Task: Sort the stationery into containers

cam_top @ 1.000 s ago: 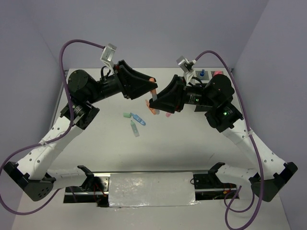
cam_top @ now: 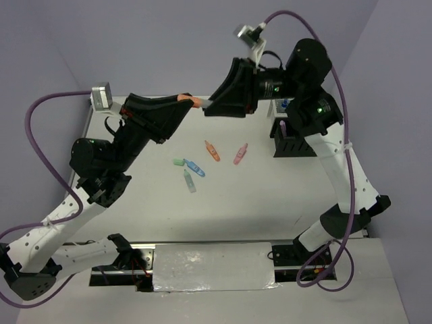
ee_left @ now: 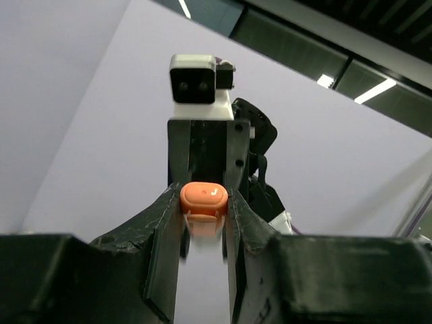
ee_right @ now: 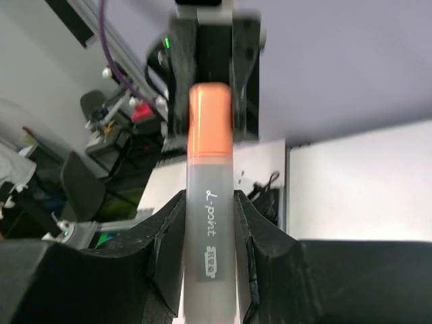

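Note:
An orange-capped bottle with a translucent body (ee_right: 209, 223) is held between both grippers above the table. My left gripper (cam_top: 182, 100) has its fingers on the orange end; my right gripper (cam_top: 210, 101) grips the translucent end, seen close in the right wrist view. On the white table below lie an orange bottle (cam_top: 212, 150), a pink one (cam_top: 240, 154), a blue one (cam_top: 194, 168), a pale green one (cam_top: 190, 181) and a small green piece (cam_top: 178, 162). A black compartment container (cam_top: 290, 147) stands at the right, partly hidden by the right arm.
The white table (cam_top: 142, 202) is clear at its front and left. A silver sheet (cam_top: 212, 266) lies beyond the front edge. Walls rise at the back and sides.
Both grippers moved toward the back of the top view with the bottle, which has swung from steeply slanted to nearly level there. The loose bottles on the table stayed put.

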